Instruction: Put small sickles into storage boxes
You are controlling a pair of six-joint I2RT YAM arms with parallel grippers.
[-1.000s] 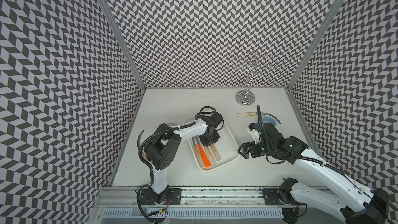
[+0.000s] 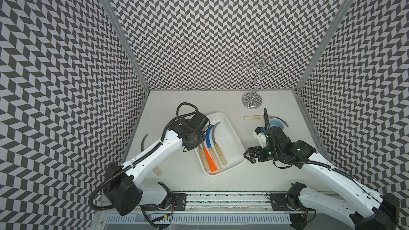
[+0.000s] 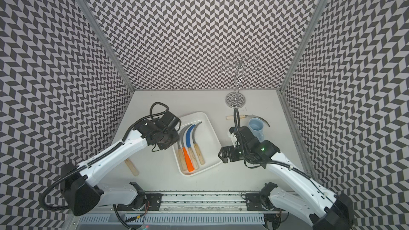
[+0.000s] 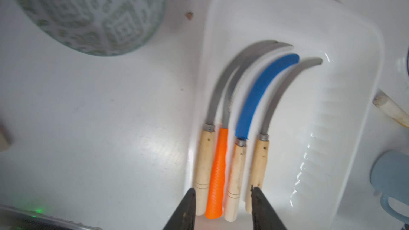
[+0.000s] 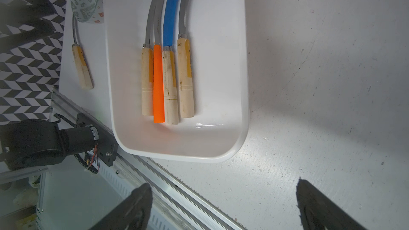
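Several sickles lie side by side in the white box, whose rim [image 4: 375, 85] shows in the left wrist view: a wooden-handled sickle [image 4: 204, 153], an orange-handled sickle [image 4: 219, 170], a blue-bladed sickle [image 4: 255, 98] and a rightmost wooden-handled sickle [image 4: 258, 161]. My left gripper is above the box, open, with clear space between its fingers. Outside the box, one sickle [image 2: 254, 117] lies at the back right and another [image 2: 144, 141] lies to the left, partly behind my left arm. My right gripper stands open and empty to the right of the box.
A light blue mug [image 3: 256, 125] stands at the right beside the outer sickle. A metal stand [image 2: 252, 100] is at the back. A patterned bowl [image 4: 102, 12] sits left of the box, hidden from above by my left arm. The table's front is bare.
My left gripper has risen away from the rightmost sickle's handle and moved left. That sickle stays in the box. The right arm looks almost unmoved.
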